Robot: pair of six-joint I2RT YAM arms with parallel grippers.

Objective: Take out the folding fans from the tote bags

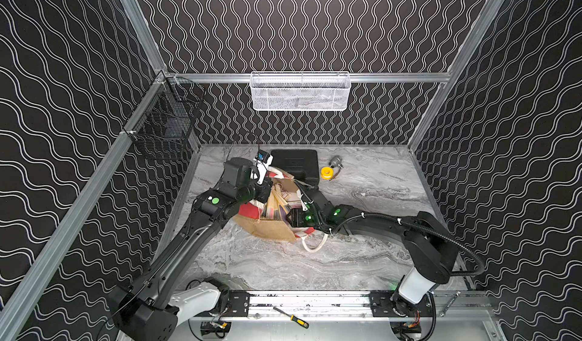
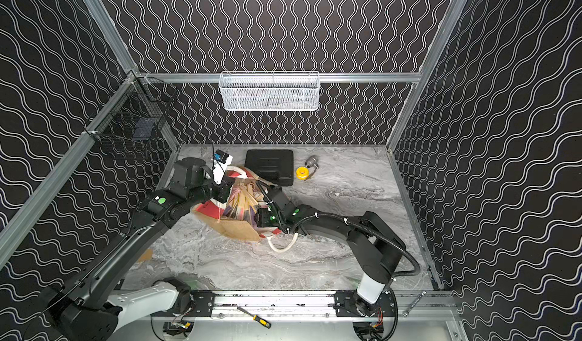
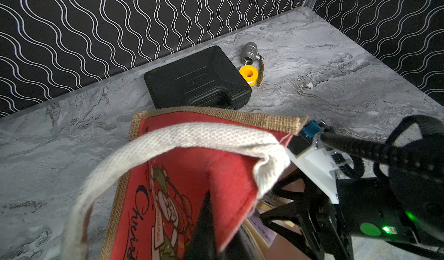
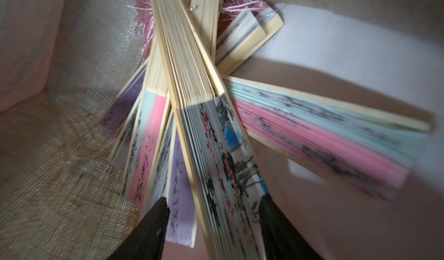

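The red and burlap tote bag [image 1: 266, 230] lies open on the marble table, its printed side [image 3: 166, 186] and white handle showing in the left wrist view. Several folding fans [image 2: 242, 200] are heaped inside. My left gripper is shut on the bag's edge, red cloth showing between its dark fingers. Inside the bag opening, my right gripper stands open. A closed grey fan [image 4: 217, 163] with wooden sticks runs between its fingers, not clamped. Other fans, pink and mint [image 4: 319, 130] and purple [image 4: 181, 200], lie around it.
Behind the bag sits a black case [image 3: 194, 77], beside yellow tape [image 3: 248, 74] and a metal valve [image 3: 250, 53]. A white wire basket [image 1: 300, 92] hangs on the back wall. The table's right side is clear.
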